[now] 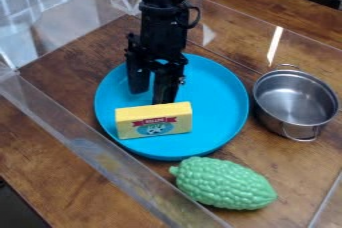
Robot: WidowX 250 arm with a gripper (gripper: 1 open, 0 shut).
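Observation:
My black gripper [152, 87] hangs over the blue plate [219, 132], its two fingers spread apart and pointing down behind a yellow box [154, 120] with a red and blue label. The box lies on the front half of the plate. I see nothing between the fingers. The fingertips are dark and their exact height above the plate is hard to tell.
A steel pot [293, 96] stands right of the plate. A green bumpy vegetable toy [223, 182] lies at the front right. Clear walls edge the wooden surface [74, 57]; its left part is bare.

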